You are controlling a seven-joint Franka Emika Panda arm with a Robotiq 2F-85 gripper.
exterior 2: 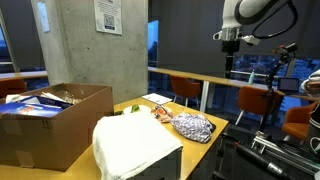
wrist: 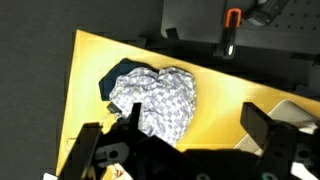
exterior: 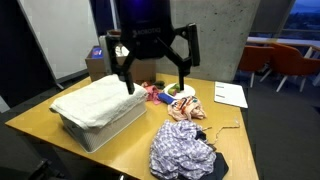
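My gripper (exterior: pixel 158 86) hangs high above the table in exterior view 1, open, its two fingers well apart and nothing between them. A crumpled checkered cloth (exterior: pixel 182 150) lies on the near right part of the table, partly over a dark flat piece (exterior: pixel 217 168). Seen from above, the same cloth (wrist: pixel 158 102) is left of centre in the wrist view. A white towel (exterior: pixel 98 101) drapes over a pale bin (exterior: pixel 107 132) at the left. Behind the checkered cloth lies a reddish patterned cloth (exterior: pixel 188 110).
A plate (exterior: pixel 180 91) with small colourful items stands toward the back, near a white sheet (exterior: pixel 230 94). In exterior view 2, a big brown box (exterior 2: pixel 58 132) sits to the left of the towel-covered bin. Bare tabletop (exterior: pixel 132 158) shows between bin and checkered cloth.
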